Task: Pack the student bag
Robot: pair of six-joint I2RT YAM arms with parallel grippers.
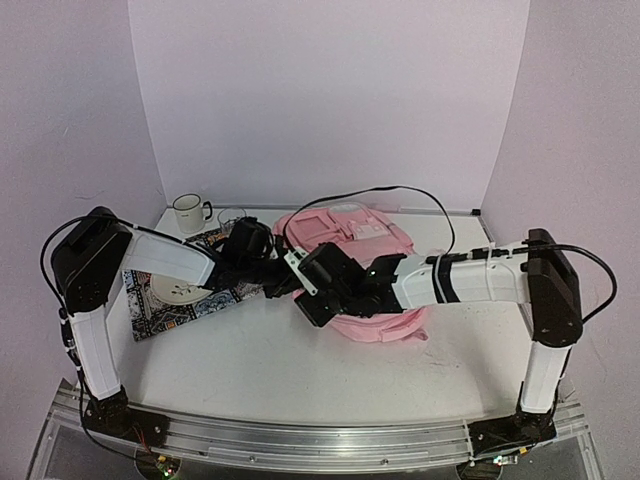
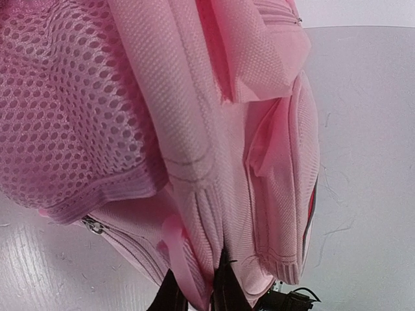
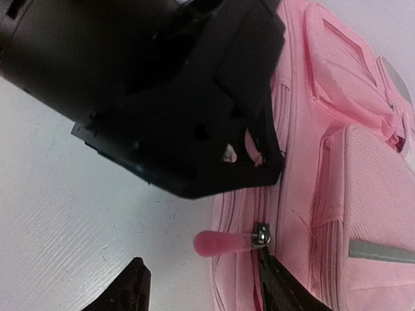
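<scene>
The pink student bag (image 1: 345, 228) lies on the table, partly covered by both arms in the top view. My left gripper is shut on a fold of pink fabric at the bag's edge. A pink zipper pull (image 3: 224, 243) with a metal slider sticks out from the zipper along that edge, just below the left gripper's dark fingers (image 3: 259, 172) in the right wrist view. Open beside it is my right gripper, its fingers apart and the pull ahead of the gap, not between them. A mesh side pocket (image 2: 78, 116) fills the left wrist view's upper left.
A patterned mat (image 1: 160, 322) with a round plate (image 1: 172, 292) on it lies at the left, partly under the left arm. Behind it stands a white mug (image 1: 188, 214). The front of the table (image 1: 300, 375) is clear. Both grippers are very close together.
</scene>
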